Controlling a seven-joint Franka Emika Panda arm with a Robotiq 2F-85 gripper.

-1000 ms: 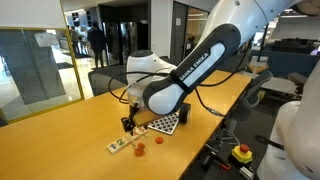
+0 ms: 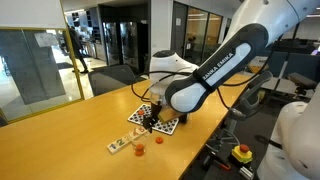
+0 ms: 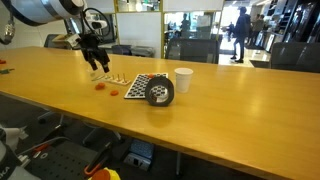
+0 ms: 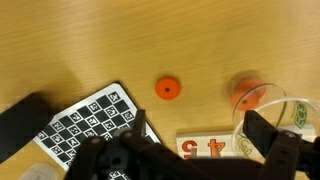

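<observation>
My gripper is open above the table, with its dark fingers (image 4: 275, 142) spread wide and nothing held between them. An orange-red disc (image 4: 168, 88) lies on bare wood ahead of the gap in the wrist view. A second reddish disc (image 4: 248, 93) appears farther right, partly overlapped by a clear, round-rimmed object (image 4: 285, 101). In exterior view 1 the two discs show as red spots (image 2: 139, 149), in front of the gripper (image 2: 152, 122). Exterior view 2 has the gripper (image 3: 88, 57) hanging over the table's left part.
A black-and-white checkered board (image 4: 98, 128) lies at the wrist view's lower left, beside a black roll (image 3: 160, 91). A white cup (image 3: 183, 74) stands behind that roll. A pale wooden strip (image 4: 200, 146) with small pieces lies beneath the gripper. The table (image 3: 250, 105) is clear on the right.
Over the last second the gripper has moved right in exterior view 1, toward the checkered board. Both discs look unmoved.
</observation>
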